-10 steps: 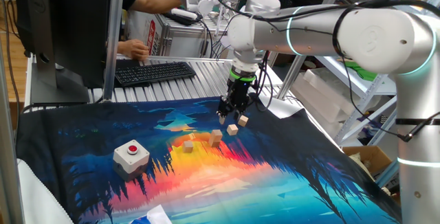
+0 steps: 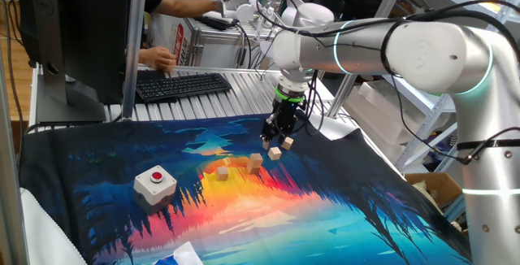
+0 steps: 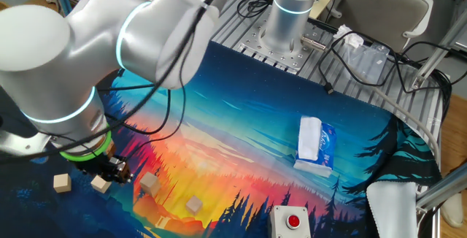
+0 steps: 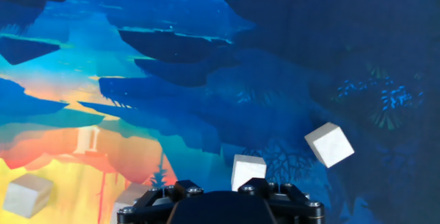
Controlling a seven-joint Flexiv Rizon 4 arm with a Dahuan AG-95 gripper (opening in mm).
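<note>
Four small wooden blocks lie apart on the printed cloth. In exterior view 1 they form a loose diagonal: the left block [image 2: 223,173], a taller-looking block [image 2: 255,163], a third block [image 2: 275,154] and the far-right block [image 2: 288,143]. My gripper [image 2: 268,137] points down close behind the right-hand pair. From the other side, the gripper [image 3: 124,174] partly overlaps one block [image 3: 101,184]. Along the wrist view's lower edge, dark finger parts [image 4: 184,188] partly cover two blocks; another block [image 4: 330,145] lies clear to the right. How the fingers stand is unclear, and no held object shows.
A grey box with a red button [image 2: 155,185] stands on the cloth's left side. A tissue pack [image 3: 315,147] lies nearer my base. Behind the cloth are a keyboard [image 2: 183,87], a monitor [image 2: 81,45] and a person's hand [image 2: 158,58]. Much of the cloth is free.
My arm has shifted slightly, with the gripper drifting a little to the right in exterior view 1. The blocks have not moved visibly.
</note>
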